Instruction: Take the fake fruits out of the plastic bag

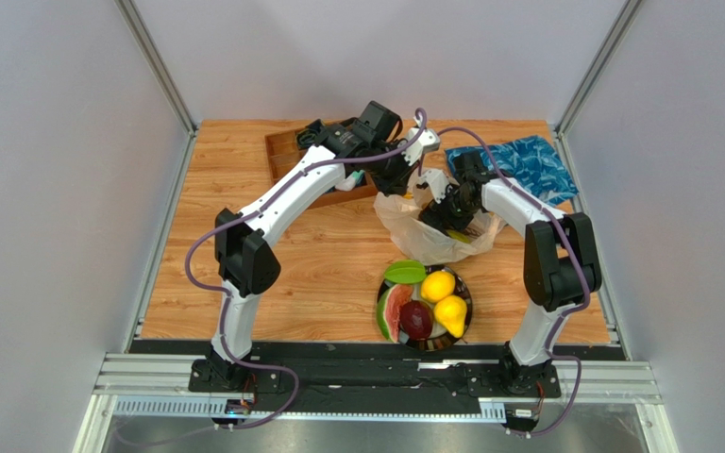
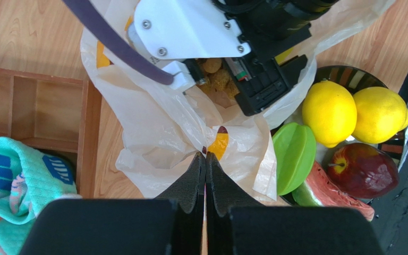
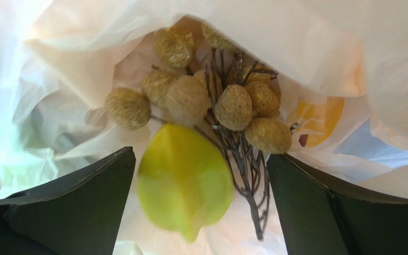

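Note:
A translucent plastic bag lies open at table centre. My left gripper is shut at its upper left side, bag film at its tips. Inside the bag, my right gripper stands open around a yellow-green fruit, beside brown dried balls on dark twigs. A black plate in front holds a green starfruit, a watermelon slice, a red apple, a lemon and a yellow pear.
A wooden divided box with teal cloths stands behind left. A blue plastic packet lies at the back right. The table's left front is clear.

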